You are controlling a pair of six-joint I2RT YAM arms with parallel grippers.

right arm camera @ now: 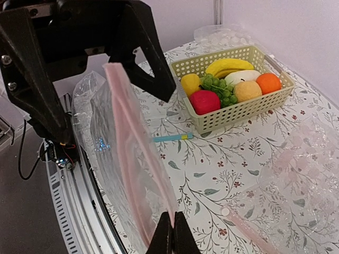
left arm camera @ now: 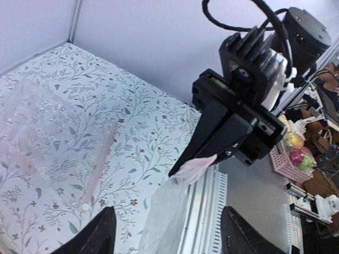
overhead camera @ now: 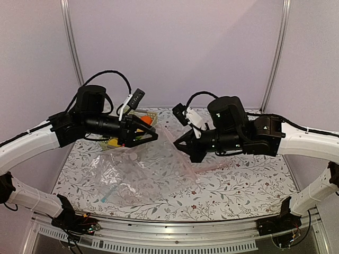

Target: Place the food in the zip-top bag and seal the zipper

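A clear bag (overhead camera: 143,166) with a pink zip edge hangs between my two grippers. In the right wrist view my right gripper is shut on the pink edge, and the bag (right arm camera: 140,169) stretches up and left from it. My left gripper has its fingers wide apart, with the bag's film (left arm camera: 167,211) between them and not pinched. The food lies in a beige basket (right arm camera: 249,114) at the left back: bananas (right arm camera: 228,65), green grapes (right arm camera: 216,87), a red fruit (right arm camera: 204,102) and an orange (right arm camera: 268,83) among it.
Another clear bag (right arm camera: 302,180) with a pink strip (right arm camera: 249,230) is flat on the patterned table. A blue strip (right arm camera: 172,137) lies in front of the basket. Bare table (overhead camera: 254,180) is free at the right front.
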